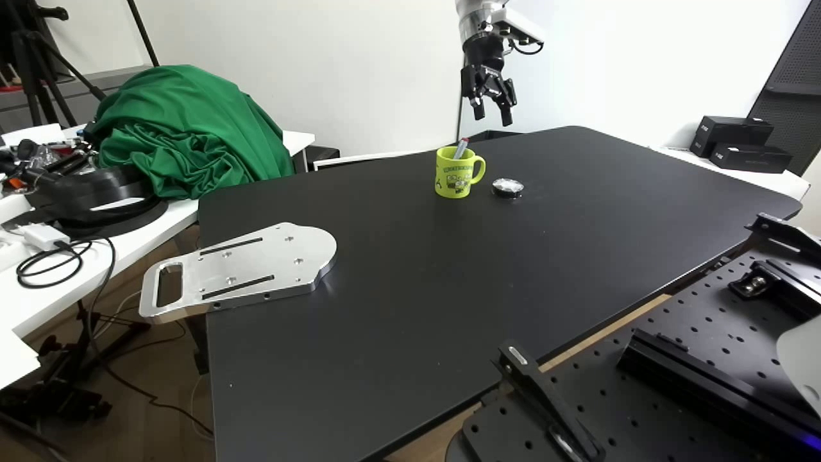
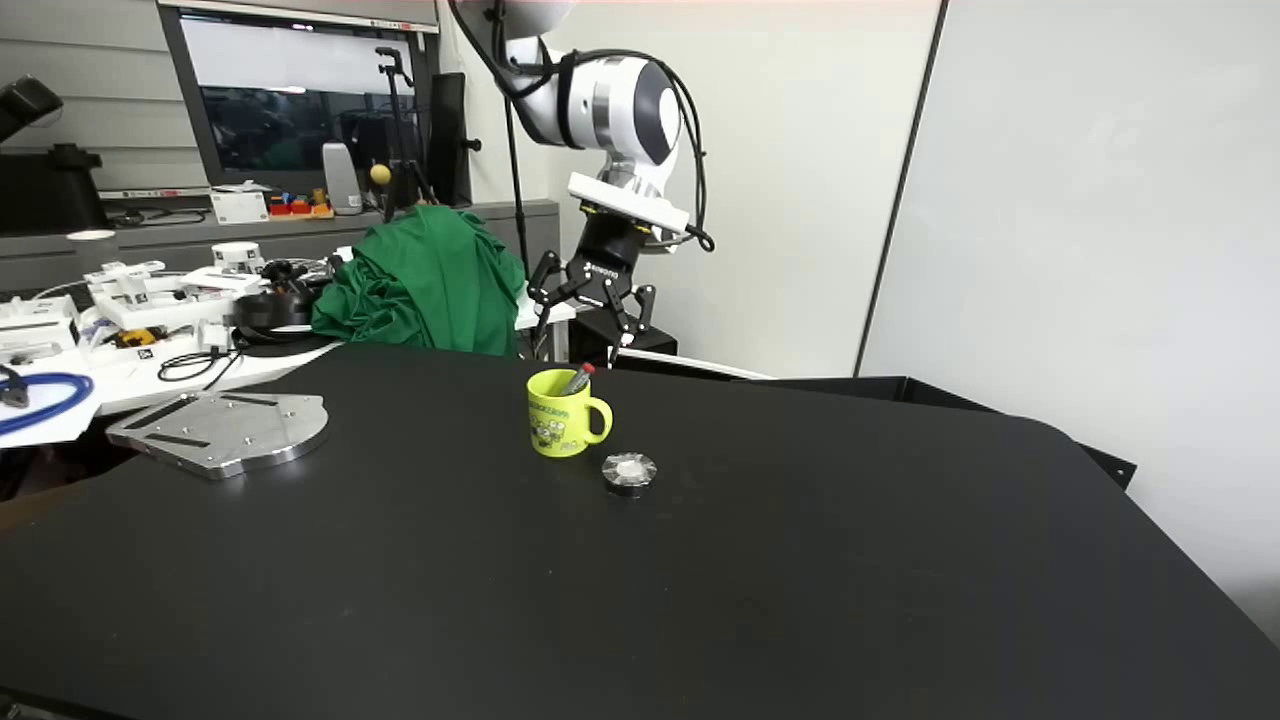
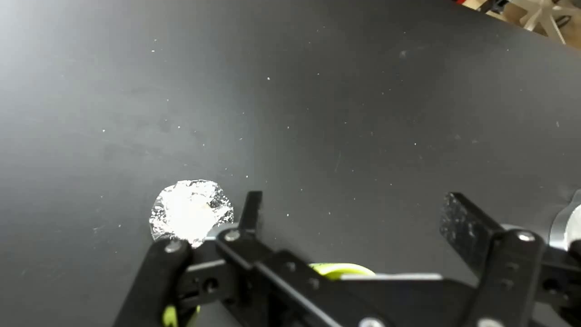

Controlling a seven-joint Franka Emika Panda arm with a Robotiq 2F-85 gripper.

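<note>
A lime-green mug (image 1: 453, 177) stands upright near the back of the black table. Inside it leans a grey marker (image 1: 460, 149) with a red end, poking above the rim. Beside the mug's handle lies a roll of tape (image 1: 508, 188) with a shiny clear top; the wrist view has this roll (image 3: 189, 211) at lower left. My gripper (image 1: 492, 119) is raised above and behind the mug, its fingers spread and empty. In the wrist view the mug's rim (image 3: 343, 268) shows only in part, mostly covered by the gripper.
A silver metal plate (image 1: 254, 265) with a handle slot juts over the table's left edge. Green cloth (image 1: 188, 127) is heaped on the white side table. The middle and right of the black table (image 1: 415, 308) are clear.
</note>
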